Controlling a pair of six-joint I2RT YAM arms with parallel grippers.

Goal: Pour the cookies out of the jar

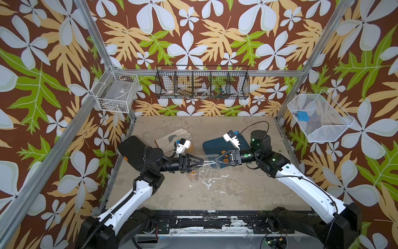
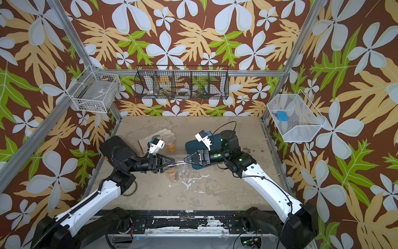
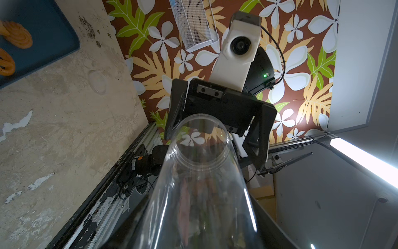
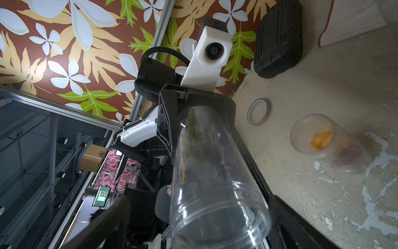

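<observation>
An empty clear jar (image 1: pixel 207 161) lies horizontally in the air between the grippers. My left gripper (image 1: pixel 197 161) is shut on one end. My right gripper (image 1: pixel 220 158) is open, its fingers round the other end (image 4: pixel 219 220). Orange cookies lie on a blue tray (image 3: pixel 49 49) behind the jar. A clear container (image 4: pixel 331 145) on the table below holds some orange pieces.
A black case (image 4: pixel 277 37) and pale gloves (image 1: pixel 168 140) are at the back left. A loose ring (image 4: pixel 258 111) lies on the table. Wire baskets hang on the walls. The front of the table is mostly clear.
</observation>
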